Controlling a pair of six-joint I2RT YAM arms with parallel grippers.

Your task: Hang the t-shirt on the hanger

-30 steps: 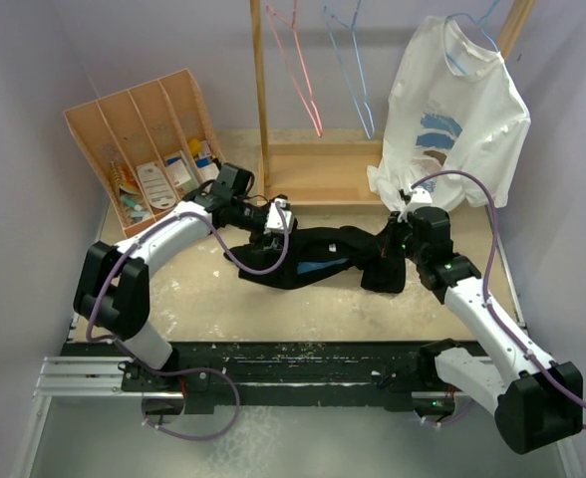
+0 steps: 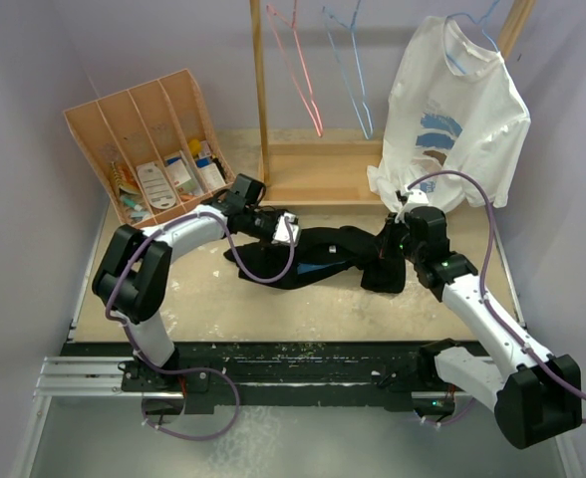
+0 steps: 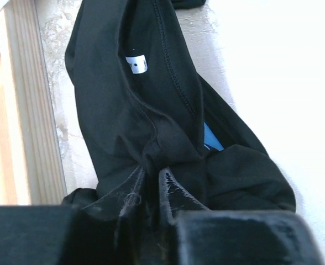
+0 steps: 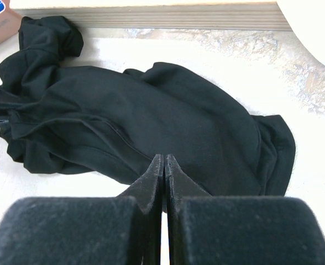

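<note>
A black t-shirt [image 2: 318, 254] lies bunched on the table, a blue patch showing. My left gripper [image 2: 278, 231] is down at its left part; in the left wrist view the fingertips [image 3: 171, 185] sit in the folds, and I cannot see whether they are shut on cloth. My right gripper is shut over the shirt's right part; whether cloth is between its fingers cannot be seen.
A pink hanger [image 2: 308, 100] and a blue hanger [image 2: 358, 90] hang from a wooden rack [image 2: 313, 174]; a white t-shirt [image 2: 433, 90] hangs at right. A divided box [image 2: 134, 129] stands back left. The front table is clear.
My left gripper has moved down toward the table and a little right. The right arm has shifted very slightly. The shirt looks much the same.
</note>
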